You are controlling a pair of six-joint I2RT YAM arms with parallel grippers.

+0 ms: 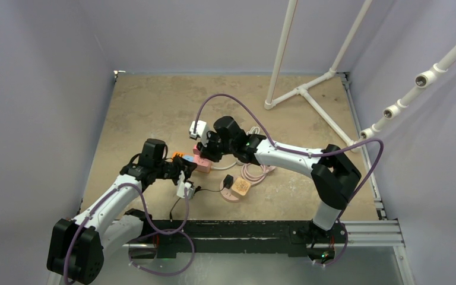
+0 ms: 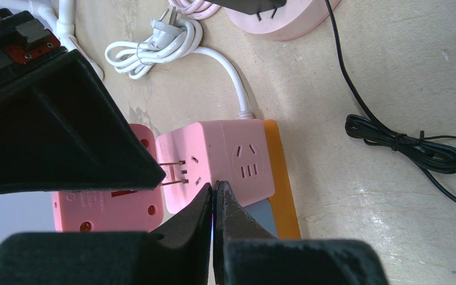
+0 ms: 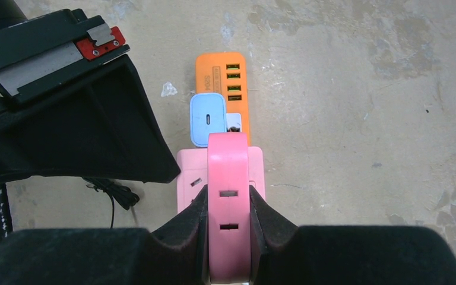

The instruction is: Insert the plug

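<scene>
A pink plug is held in my right gripper, shut on it. In the left wrist view its prongs reach to the top sockets of a pink cube power strip, with bare metal showing between plug and strip. My left gripper is shut, nothing visible between its fingers, in front of the strip. Beside the strip are an orange USB strip and a light-blue adapter.
A round pink strip with a black adapter, a coiled white cable and a coiled black cable lie nearby. The table's far half is clear except for a white pipe frame on the right.
</scene>
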